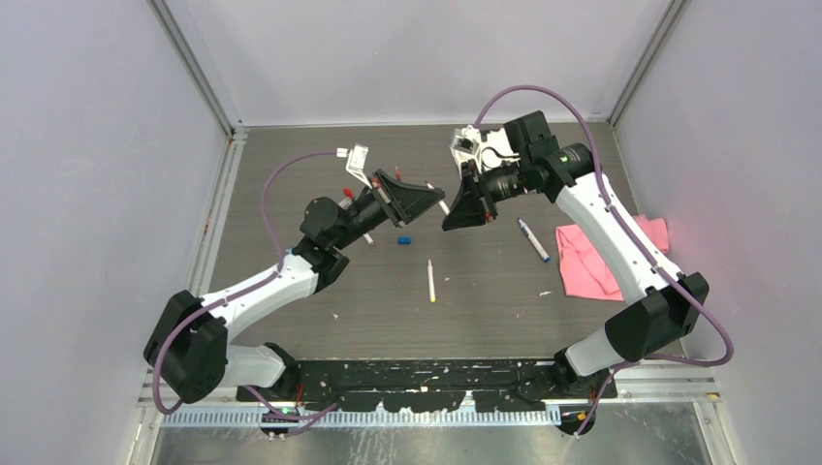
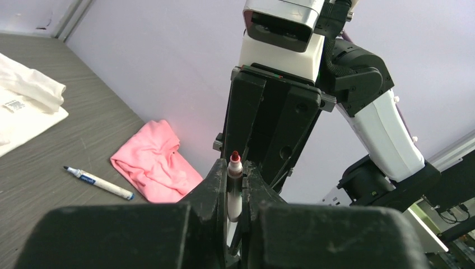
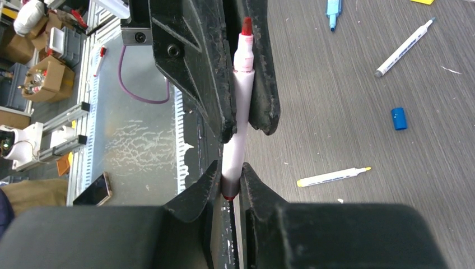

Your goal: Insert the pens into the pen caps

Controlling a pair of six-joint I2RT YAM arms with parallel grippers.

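Note:
A white pen with a red tip (image 3: 240, 112) stands between my two grippers, which meet over the middle of the table in the top view. My right gripper (image 1: 448, 217) is shut on its lower end. The fingers of my left gripper (image 1: 434, 194) have closed round the upper part, with the red tip showing above them in the left wrist view. No cap is on that end.
On the table (image 1: 339, 300) lie a blue cap (image 3: 399, 117), a yellow pen (image 3: 330, 176), a blue pen (image 1: 533, 239), other pens and a pink cloth (image 1: 591, 262) at the right. The front middle is mostly clear.

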